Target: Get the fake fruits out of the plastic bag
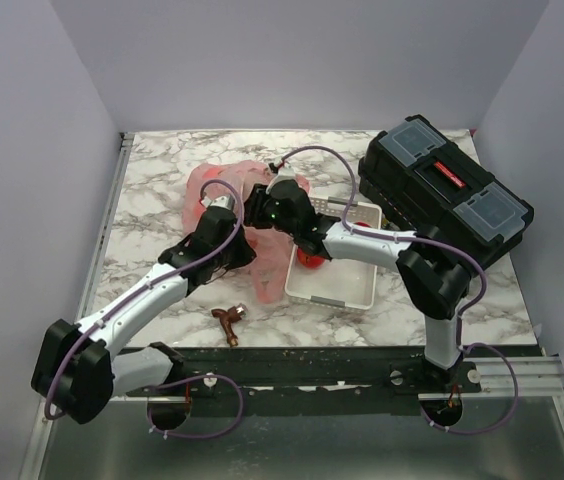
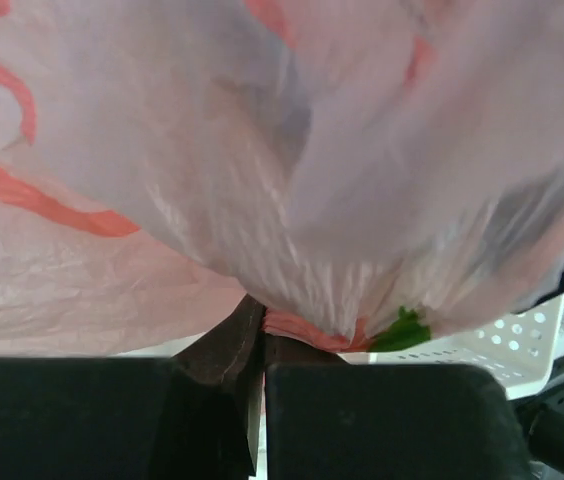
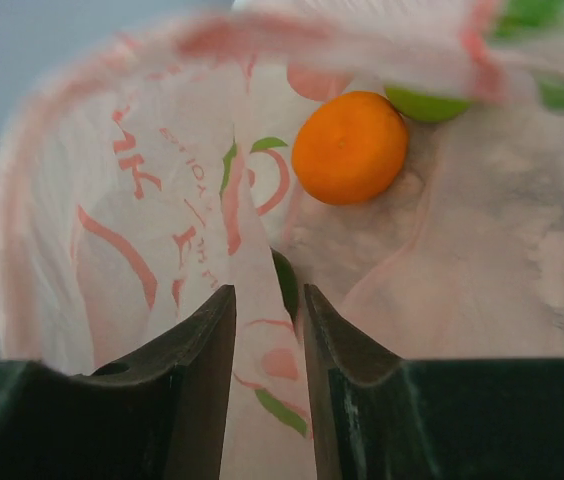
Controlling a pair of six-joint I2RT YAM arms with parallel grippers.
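Note:
The pink translucent plastic bag (image 1: 274, 262) lies in the middle of the table, its side raised around the arms. My left gripper is shut on a thin fold of the bag near its edge. My right gripper points into the bag mouth, its fingers part open with nothing between them. Beyond its fingertips, inside the bag, sit an orange fruit (image 3: 350, 148) and a green fruit (image 3: 427, 104), the latter partly hidden by the rim. Printed bag wall lies behind the fingers.
A white basket (image 1: 346, 290) stands right of the bag, with a red fruit (image 1: 309, 258) in it, close to its left side. A black toolbox (image 1: 442, 195) occupies the right; a brown tap lies at the front. The table's left side is clear.

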